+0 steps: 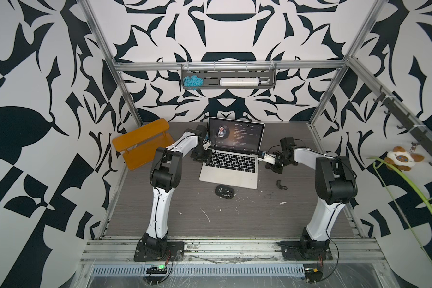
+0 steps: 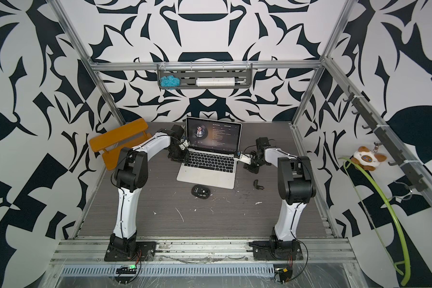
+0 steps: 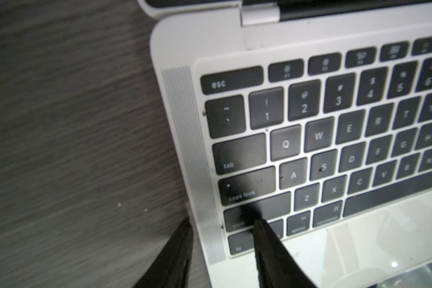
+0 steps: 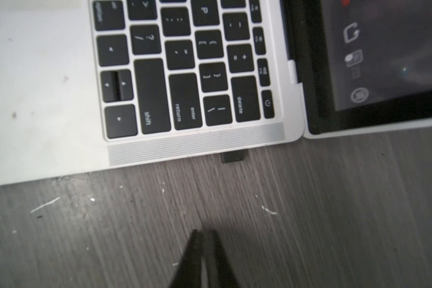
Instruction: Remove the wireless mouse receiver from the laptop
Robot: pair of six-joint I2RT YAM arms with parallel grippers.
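A small black receiver (image 4: 232, 156) juts out of the right side of the silver laptop (image 4: 38, 96), near its hinge end, in the right wrist view. Short of it, over bare tabletop, my right gripper is shut, its fingertips together with nothing between them. A clear gap separates those tips from the receiver. At the laptop's left edge, my left gripper stands open in the left wrist view, one finger over the table side and the other over the lower-left keys. The gap between its fingers spans the laptop's edge strip.
A black mouse (image 1: 224, 192) lies in front of the laptop. A small black piece (image 1: 281, 184) rests on the table to the right. An orange stand (image 1: 144, 143) is at the back left. The front of the table (image 1: 244, 220) is mostly clear apart from scraps.
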